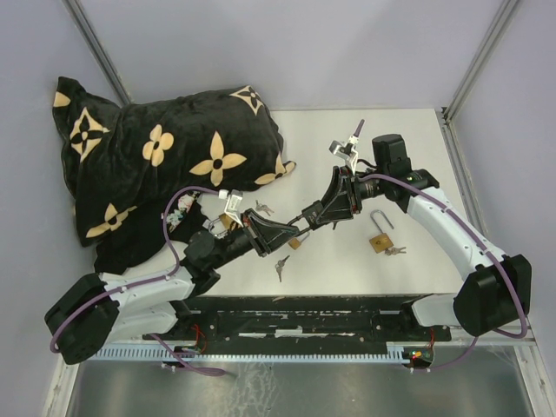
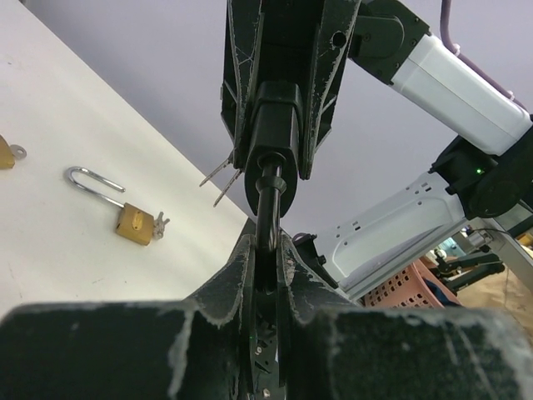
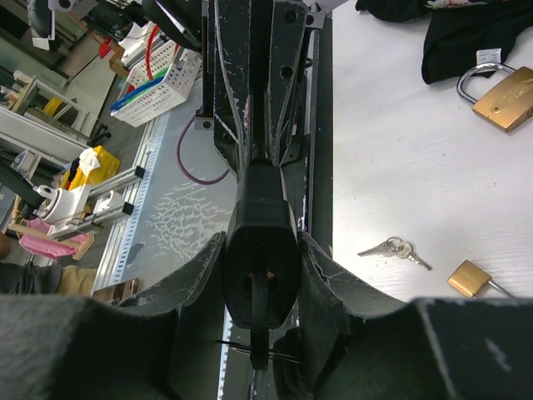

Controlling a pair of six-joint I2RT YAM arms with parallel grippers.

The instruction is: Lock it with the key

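Note:
In the top view a black padlock point(image 1: 310, 214) is held between my two grippers above the table. My right gripper is shut on its body. Its shackle, a dark rod point(image 2: 267, 217) seen edge-on in the left wrist view, sits between the fingers of my left gripper point(image 1: 294, 230), which is shut on it. Thin metal keys point(image 2: 217, 177) dangle beside the body in that view. From the right wrist view a dark bar point(image 3: 260, 321), apparently a key, stands out of the body's near end. How deep the shackle sits cannot be told.
A brass padlock with a long shackle point(image 1: 380, 242) lies open at the right with keys point(image 1: 394, 251). Loose keys point(image 1: 281, 268) and a small brass padlock point(image 1: 295, 243) lie below the grippers. A black patterned cushion point(image 1: 187, 148) fills the back left.

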